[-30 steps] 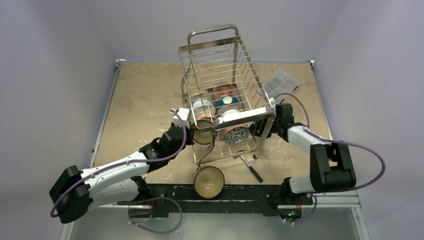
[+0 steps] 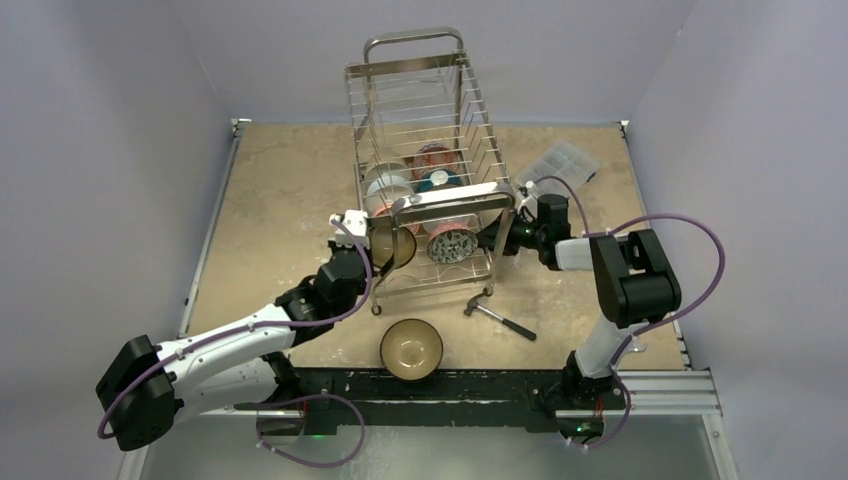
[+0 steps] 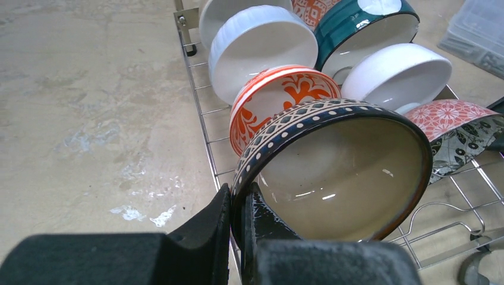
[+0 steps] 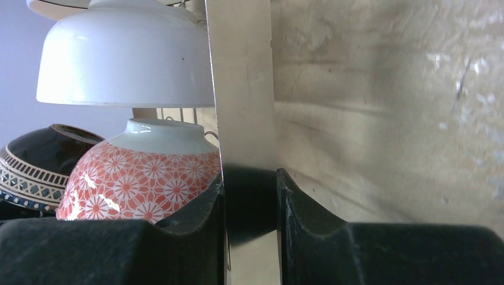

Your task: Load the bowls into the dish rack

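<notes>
My left gripper is shut on the rim of a dark-patterned bowl (image 3: 345, 172) with a brown inside, tilted at the rack's front left. Behind it, an orange-patterned bowl (image 3: 279, 98), white bowls (image 3: 261, 47) and a teal bowl (image 3: 362, 27) lean in the dish rack (image 2: 425, 70). A pink-patterned bowl sits at the front right. At that side is my right gripper, its fingers apart with the rack's flat metal post (image 4: 245, 107) in the gap; whether they press on it is unclear. Another brown bowl (image 2: 411, 350) stands on the table before the rack.
A hammer (image 2: 500, 317) lies on the table at the rack's front right. A clear compartment box (image 2: 560, 165) is at the back right, beside the rack. Left of the rack, the table (image 2: 280, 190) is bare.
The rack has shifted left and slightly back with its bowls, and my right arm has moved left with it. The front bowl and hammer now stand clear of the rack. My left arm moved left, up and slightly back.
</notes>
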